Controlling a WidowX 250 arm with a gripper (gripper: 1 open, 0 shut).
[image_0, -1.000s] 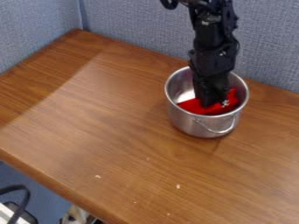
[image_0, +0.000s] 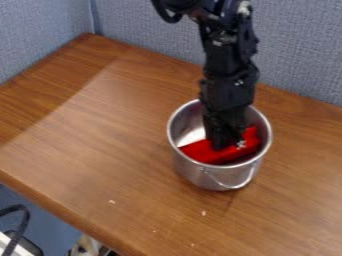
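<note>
A steel pot (image_0: 214, 176) stands on the wooden table (image_0: 94, 140), right of centre. A red object (image_0: 201, 153) lies inside it. My black gripper (image_0: 230, 142) reaches down into the pot onto the red object; its fingertips are too dark and hidden to tell whether they are open or shut.
The table is clear to the left and in front of the pot. Grey padded walls (image_0: 298, 55) bound it at the back and left. Cables (image_0: 14, 222) hang off the near left edge.
The pot, with the red object in it, has moved left and toward the camera, along with my gripper inside it.
</note>
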